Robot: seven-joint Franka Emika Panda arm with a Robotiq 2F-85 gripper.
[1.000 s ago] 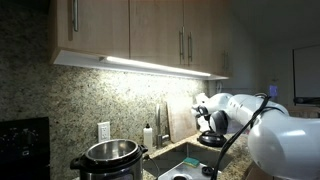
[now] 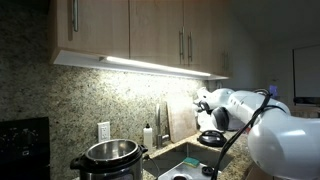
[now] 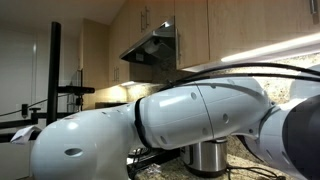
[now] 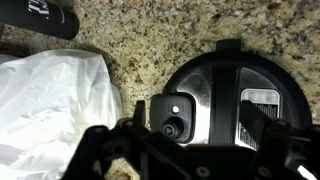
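Looking down in the wrist view, I see a round black appliance lid [image 4: 290,85] with silver panels and a small square knob block beside its dark central bar. My gripper stands open above its near part, with the fingers spread and nothing held between them. To the left lies a crumpled white plastic bag [image 4: 55,110]. Exterior view 1 shows the dark round appliance [image 2: 212,138] at the counter's far end, below the gripper. The arm hides the gripper in exterior view 2.
A sink [image 2: 178,158] lies between the far appliance and the silver-black pot [image 2: 113,152]. A soap bottle [image 2: 148,136] and the faucet [image 2: 158,128] stand behind it. A black cylinder [image 4: 45,17] lies at the wrist view's upper left. Cabinets [image 2: 155,32] hang overhead.
At the counter's far end, the arm's outer part has shifted slightly around the black appliance. The pot, sink and soap bottle have stayed where they were.
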